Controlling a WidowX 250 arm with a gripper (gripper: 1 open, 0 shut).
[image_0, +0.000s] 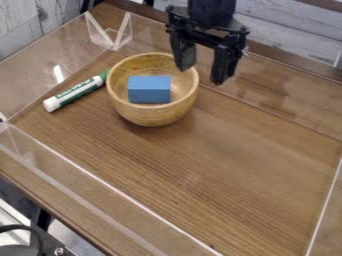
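A round wooden bowl sits on the table, holding a blue block in its front left part. Left of it lies a white and green tube at an angle. The black gripper hangs over the back right of the bowl, its two fingers spread apart, nothing seen between them.
The wooden table is clear to the right and in front. Clear panels edge it at the left. A black cable shows at the lower left, off the tabletop.
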